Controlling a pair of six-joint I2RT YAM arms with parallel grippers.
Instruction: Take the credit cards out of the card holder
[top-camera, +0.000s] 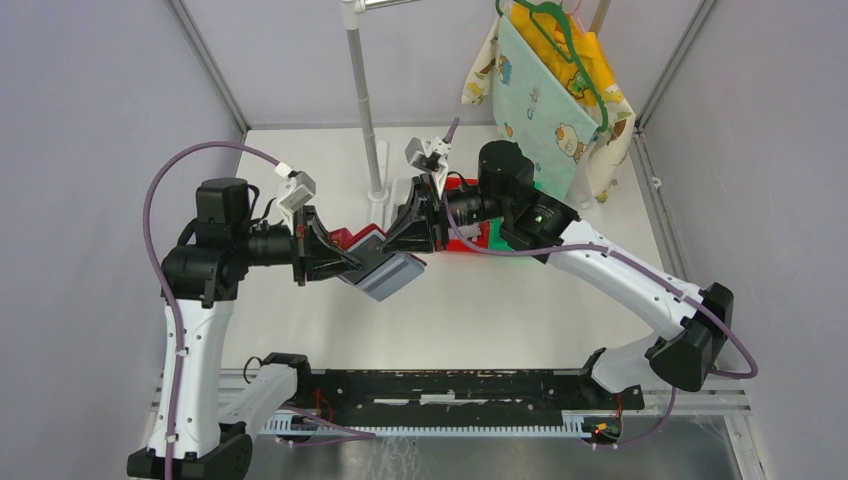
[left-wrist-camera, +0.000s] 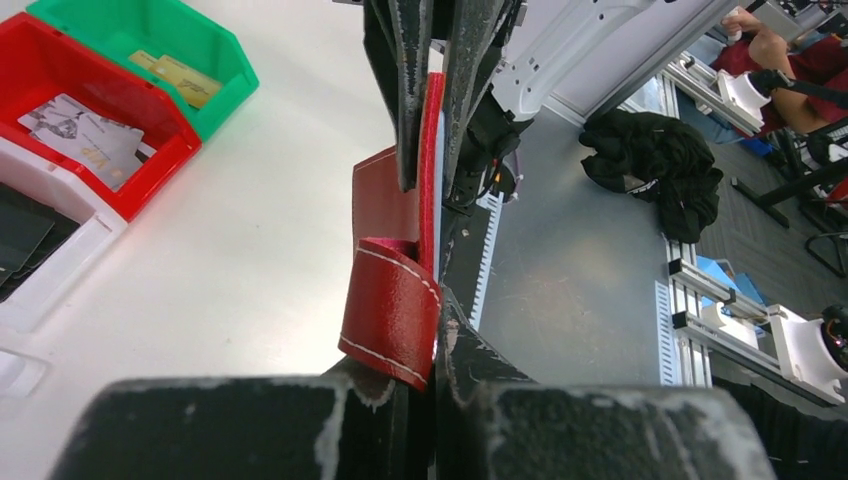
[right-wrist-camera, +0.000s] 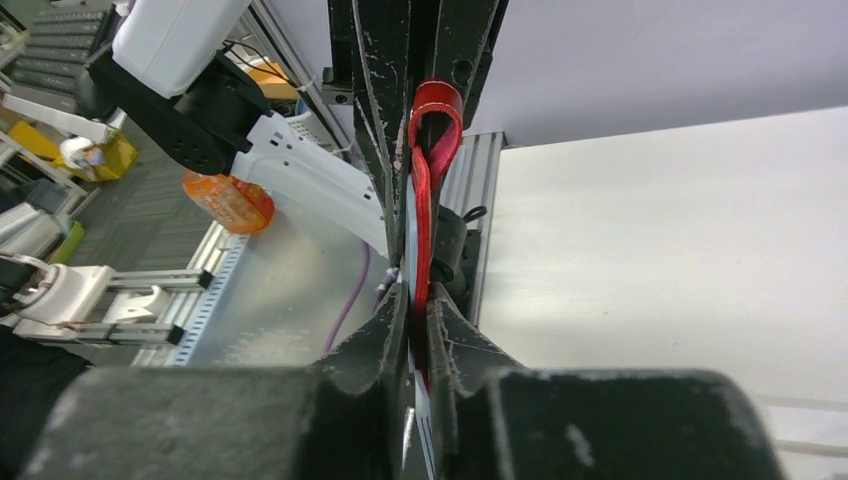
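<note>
The red card holder (top-camera: 367, 233), grey on its inner face, hangs above the table between the two arms. My left gripper (top-camera: 357, 263) is shut on it. In the left wrist view the red leather (left-wrist-camera: 392, 310) folds over, with pale stitching along its edges. The fingers of my right gripper stand on both sides of the holder's other end, parted by a narrow gap; whether they touch it is hard to tell. Edge-on in the right wrist view, the holder (right-wrist-camera: 424, 215) shows a pale layer beside the red. Individual cards in it cannot be made out.
A red bin (left-wrist-camera: 178, 150) with several cards inside stands beside a green bin (left-wrist-camera: 238, 95) and a white bin (left-wrist-camera: 100, 225) holding dark items. A white pole (top-camera: 364, 100) rises behind the holder. The table's front (top-camera: 400, 340) is clear.
</note>
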